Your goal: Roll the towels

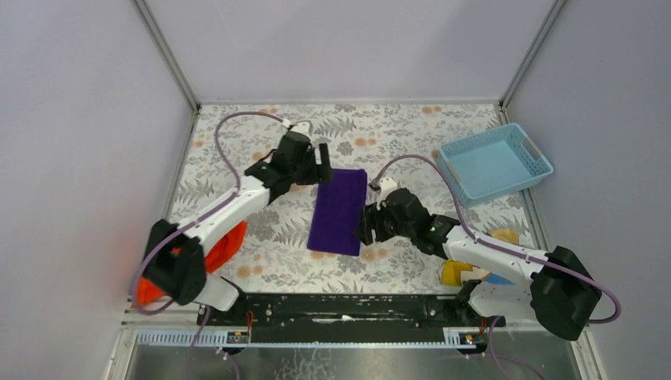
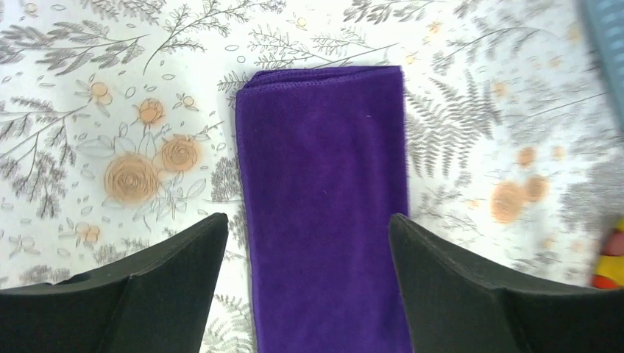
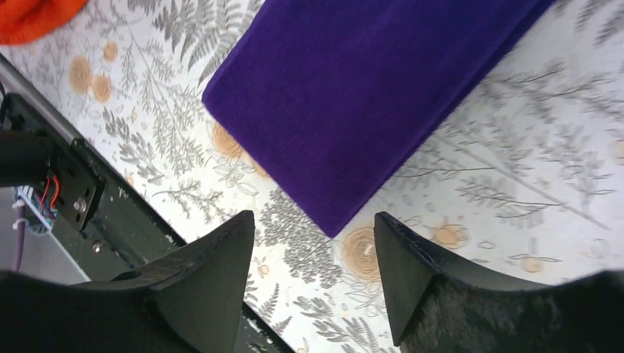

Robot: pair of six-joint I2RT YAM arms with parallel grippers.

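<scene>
A purple towel (image 1: 336,214) lies flat on the patterned table, folded, its long side running front to back in the top view; the left wrist view shows layered edges at its far end (image 2: 320,132). My left gripper (image 1: 320,162) is open above and just left of that far end, nothing between its fingers. My right gripper (image 1: 369,226) is open over the towel's near right corner (image 3: 331,206), also holding nothing.
A blue basket (image 1: 490,158) stands at the back right. An orange cloth (image 1: 225,245) lies at the front left, partly under the left arm, and yellow cloths (image 1: 455,271) at the front right. Bare table surrounds the towel.
</scene>
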